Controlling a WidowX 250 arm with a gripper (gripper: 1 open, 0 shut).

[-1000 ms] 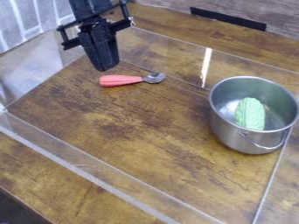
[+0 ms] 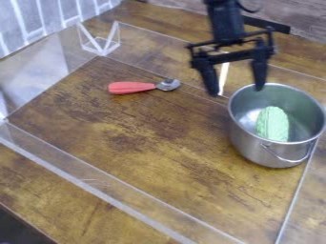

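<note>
My black gripper (image 2: pixel 234 71) is open at the upper right, above the back left rim of a steel pot (image 2: pixel 254 148), with nothing visible between its blurred fingers. Inside the pot (image 2: pixel 303 116) lies a pale green ribbed object (image 2: pixel 272 123). A spoon with a red handle (image 2: pixel 132 87) and metal head lies flat on the wooden table left of the pot.
Clear low panels or edges border the work area on the left, back and right. A white bracket-like shape (image 2: pixel 99 43) sits at the back left. The middle and front of the wooden table (image 2: pixel 140 152) are bare.
My gripper has moved right from above the spoon to near the pot, its open fingers turning blurred. The spoon, pot and green object look unmoved.
</note>
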